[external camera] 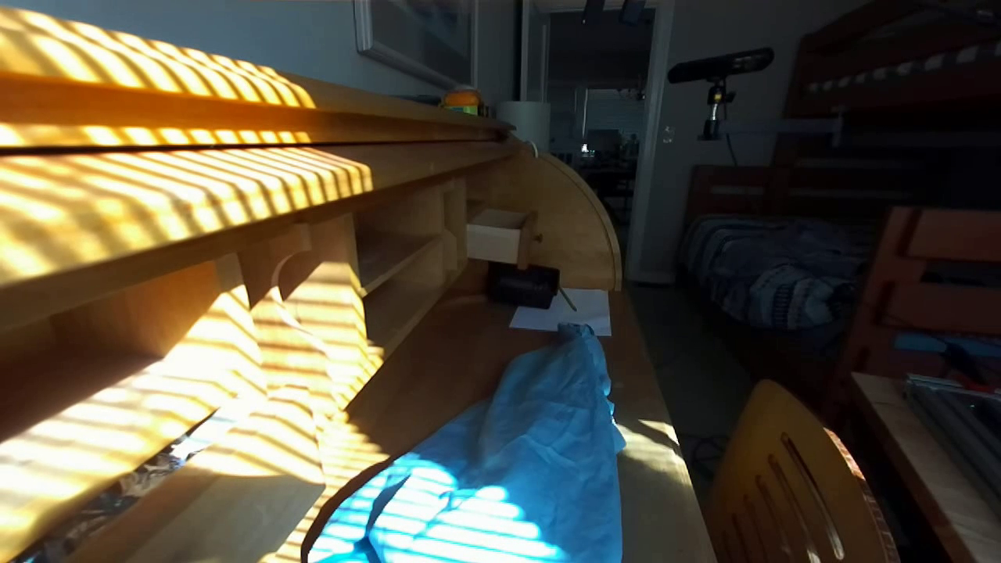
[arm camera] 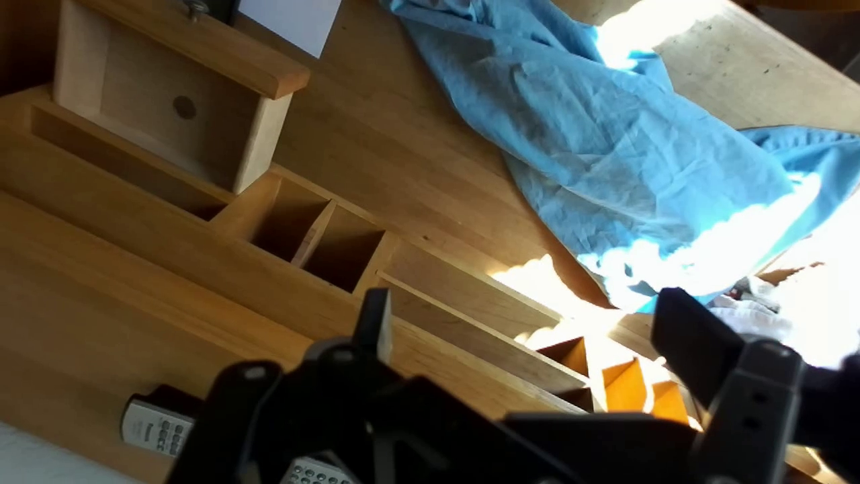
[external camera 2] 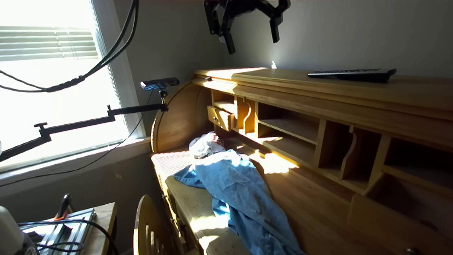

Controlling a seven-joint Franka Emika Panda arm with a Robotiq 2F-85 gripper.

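Note:
High over the desk's top shelf, my gripper (external camera 2: 253,47) hangs open with nothing between its fingers. In the wrist view its dark fingers (arm camera: 373,327) stand wide apart above the shelf and pigeonholes. A crumpled blue cloth (external camera: 549,422) lies across the desk surface, well away from the gripper; the wrist view shows the same cloth (arm camera: 613,137) spread toward the desk's front edge. One small drawer (external camera: 497,234) is pulled out at the far end in exterior view 1. Exterior view 2 shows another drawer (external camera 2: 219,117) partly out at the window end.
On the top shelf lies a grey and dark keypad device (external camera 2: 352,74). A black object (external camera: 522,285) and white paper (external camera: 586,314) rest on the desk. A wooden chair (external camera: 788,478) stands at its front. Bare wood separates cloth and pigeonholes.

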